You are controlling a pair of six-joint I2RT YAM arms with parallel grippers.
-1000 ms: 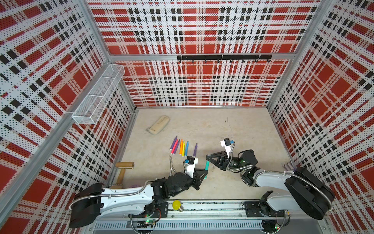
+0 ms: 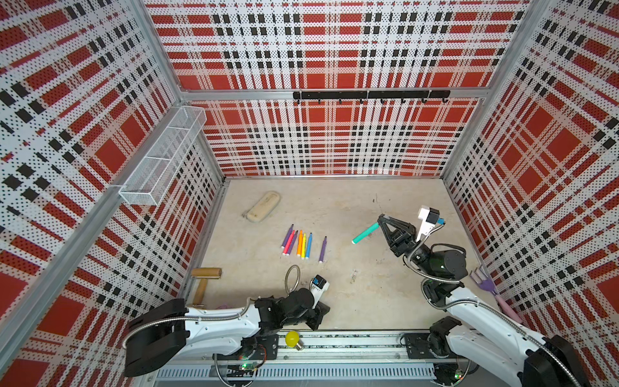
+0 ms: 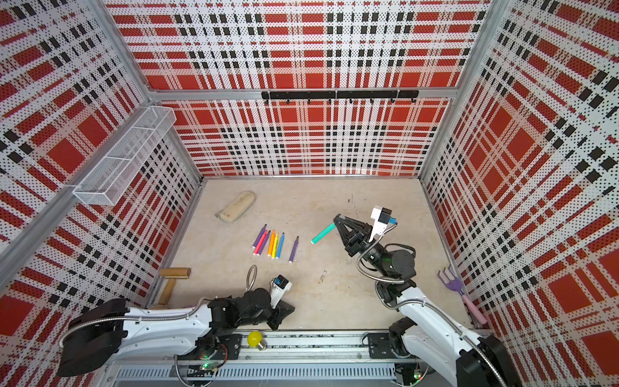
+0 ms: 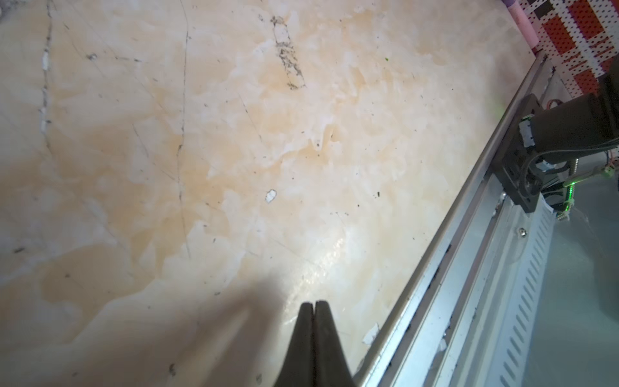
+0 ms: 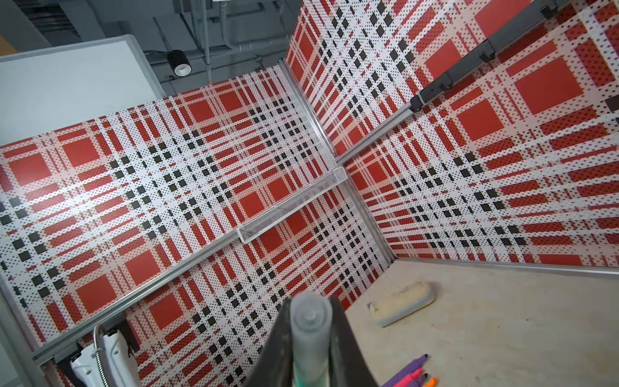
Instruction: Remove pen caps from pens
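Aslant above the table, the teal pen (image 2: 365, 233) is held near its upper right end by my right gripper (image 2: 380, 222). In the right wrist view the pen's rounded pale end (image 5: 311, 322) shows between the dark fingers; I cannot tell whether its cap is on. My left gripper is shut near the front edge, nothing visible between its fingertips. A row of colored pens lies left of centre: a purple pen (image 2: 287, 235), orange pen (image 2: 299, 243), yellow pen (image 2: 303, 246) and blue pen (image 2: 308, 245) among them. Another purple pen (image 2: 323, 249) lies apart to their right.
A beige pencil case (image 2: 263, 206) lies at the back left. A wooden mallet (image 2: 206, 273) is at the left edge, and a purple fork tool (image 2: 485, 282) lies by the right wall. Open table stretches across the back and middle right.
My right gripper has carried the teal pen up and to the right, away from the left gripper. The left gripper has drawn back toward the front edge; both were at the pen before.
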